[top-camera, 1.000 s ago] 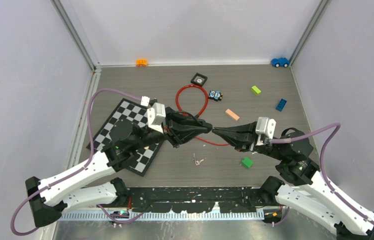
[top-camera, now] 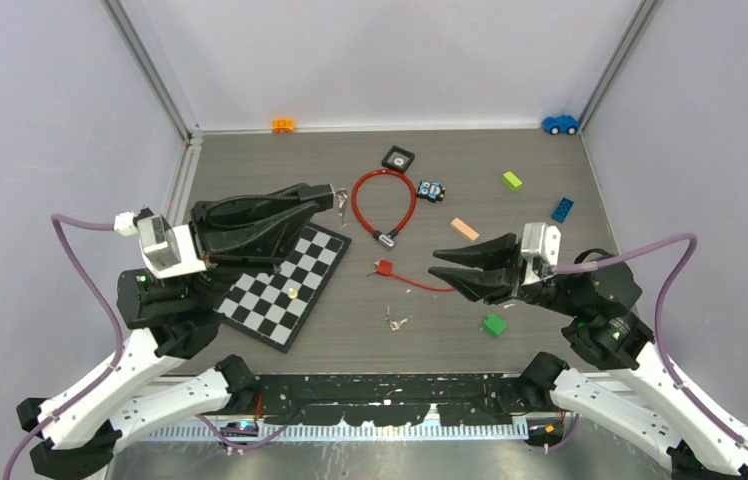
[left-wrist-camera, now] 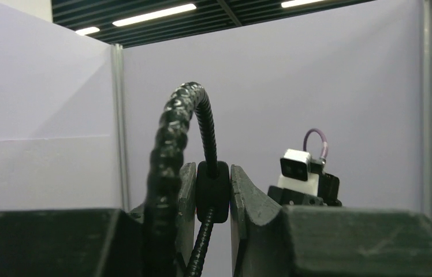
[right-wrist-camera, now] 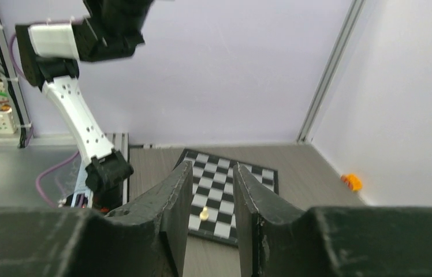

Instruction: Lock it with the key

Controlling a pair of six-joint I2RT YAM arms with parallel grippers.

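In the left wrist view, a black lock body point(left-wrist-camera: 212, 193) with a thick black cable looping from it sits between the fingers of my left gripper, which is shut on it. From above, that gripper is raised at the left, over the chessboard's corner, with shiny silver metal, seemingly keys point(top-camera: 341, 203), at its tip. My right gripper point(top-camera: 436, 261) is over the right-centre of the table, apart from the lock. Its fingers are spread a little and nothing shows between them in the right wrist view. Whether a key sits in the lock cannot be told.
On the table lie a red cable lock point(top-camera: 412, 205), a smaller red cable point(top-camera: 420, 283), loose keys point(top-camera: 396, 322), a chessboard point(top-camera: 325, 270), a green block point(top-camera: 494, 325), a peach block point(top-camera: 464, 229) and small toys. The right rear of the table has free room.
The two grippers were tip to tip at the centre. My left gripper has swung away left and up with the lock. The right gripper's fingers have parted.
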